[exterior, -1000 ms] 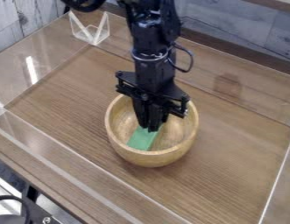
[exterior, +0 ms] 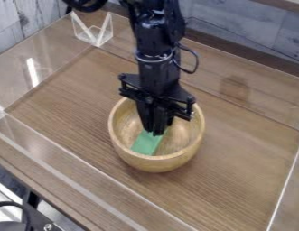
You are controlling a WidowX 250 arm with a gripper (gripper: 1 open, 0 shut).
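A wooden bowl (exterior: 176, 155) sits in the middle of the table, with a green object (exterior: 146, 143) lying inside it toward the left. The black robot gripper (exterior: 156, 122) hangs over the bowl, low at its rim and partly hiding the green object and the bowl's back. Whether its fingers are open or shut is unclear, and I cannot tell if they touch the green object.
The wooden table (exterior: 67, 99) is clear left and right of the bowl. A clear plastic item (exterior: 91, 27) stands at the back left. A grey wall runs along the back, and black cables lie at the bottom left corner.
The gripper has shifted very slightly; the bowl and green object look nearly the same.
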